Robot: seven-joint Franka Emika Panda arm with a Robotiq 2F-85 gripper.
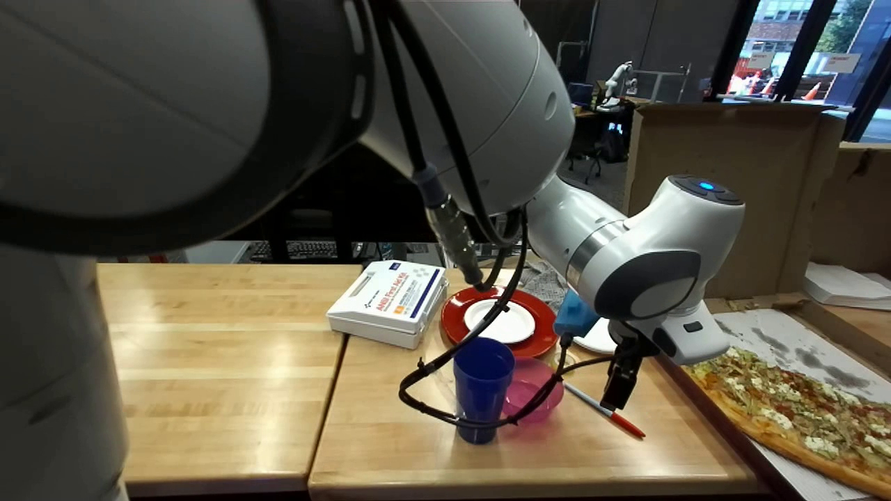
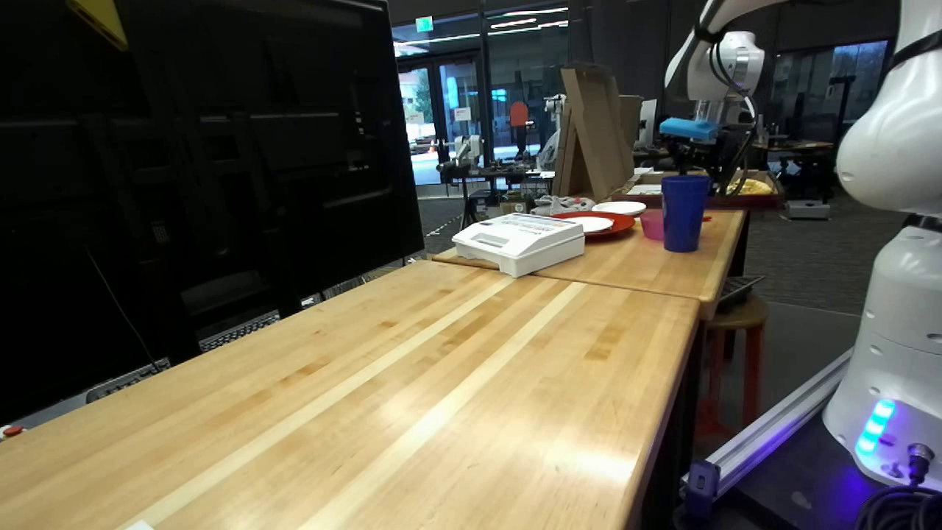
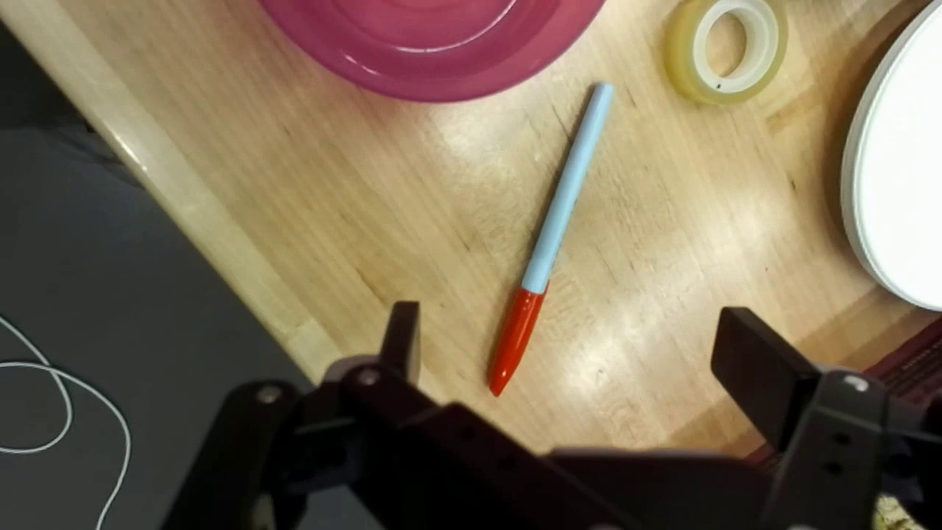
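Observation:
A marker (image 3: pixel 565 199) with a pale blue-grey barrel and a red cap lies flat on the wooden table. In the wrist view my gripper is open, its two fingers wide apart. The red cap end lies between and beneath them, with nothing gripped. From the first exterior view, the gripper (image 1: pixel 618 388) hangs over the table close to the red end of the marker (image 1: pixel 614 410). A pink bowl (image 3: pixel 433 66) sits beyond the marker's barrel end, and a blue cup (image 1: pixel 482 380) stands upright beside that bowl.
A tape roll (image 3: pixel 680 57) and a white plate (image 3: pixel 905 177) lie near the marker. Further back are a red plate (image 1: pixel 457 317) and a first aid kit (image 1: pixel 390 296). An open pizza box (image 1: pixel 752 334) borders the right side. The left table (image 1: pixel 225 359) is clear.

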